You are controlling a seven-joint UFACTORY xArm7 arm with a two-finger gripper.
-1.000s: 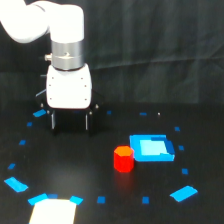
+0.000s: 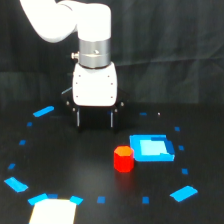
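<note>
My gripper [image 2: 95,120] points down over the dark table, left of centre and beyond the red block. Its dark fingers stand wide apart and look open, though they are faint against the black background. Nothing shows between them. A red, hexagonal block [image 2: 123,159] sits on the table, nearer the camera and a little to the right of the gripper. Just behind and right of that block lies a blue square frame [image 2: 168,156] with a pale middle. A cream square [image 2: 53,212] is at the front left, cut by the lower edge of the view.
Light-blue strips [image 2: 184,193] and small dark-blue squares mark the black table in several places; they look flat. A black curtain [image 2: 170,60] hangs behind. Much of the table around the red block is clear, apart from the blue frame.
The arm and gripper have moved to the right, closer to the red block's side of the table. The red block and the blue frame have stayed where they were.
</note>
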